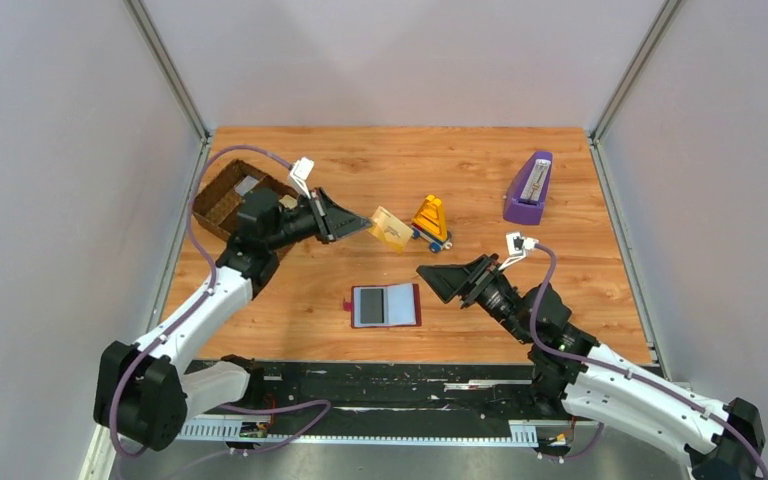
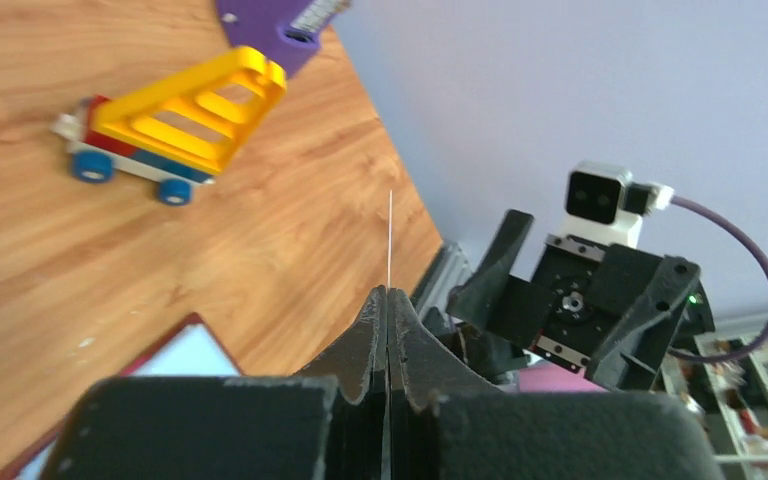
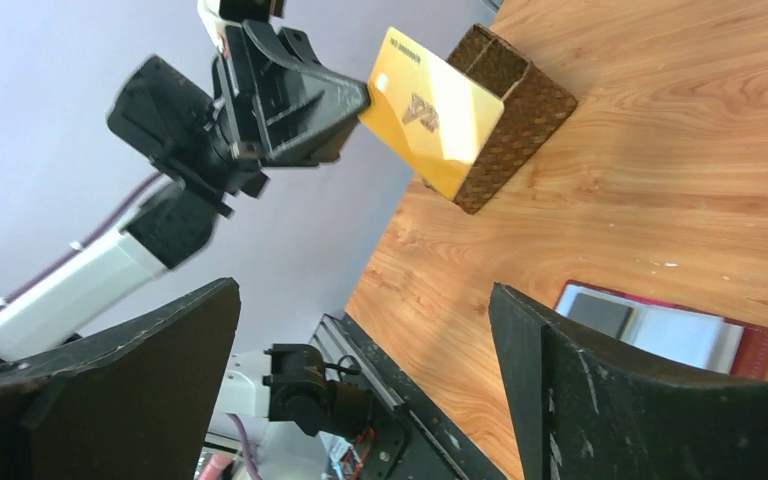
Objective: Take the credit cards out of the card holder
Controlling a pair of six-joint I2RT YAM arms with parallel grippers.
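A yellow card (image 1: 391, 230) is pinched by one corner in my left gripper (image 1: 368, 224), which is shut on it above the table. In the right wrist view the card (image 3: 430, 115) shows its printed face, and in the left wrist view the card (image 2: 390, 240) appears edge-on as a thin line. My right gripper (image 1: 438, 283) is open, with empty space between its fingers, to the right of the card. The card holder (image 1: 402, 304) lies spread open below, with a dark panel on its left half and clear sleeves on its right.
A brown woven box (image 1: 222, 203) with compartments stands at the back left, partly behind the left arm. Behind the holder sits a yellow toy cart (image 1: 430, 216). A purple dispenser (image 1: 528, 188) is at the back right. The wood between them is bare.
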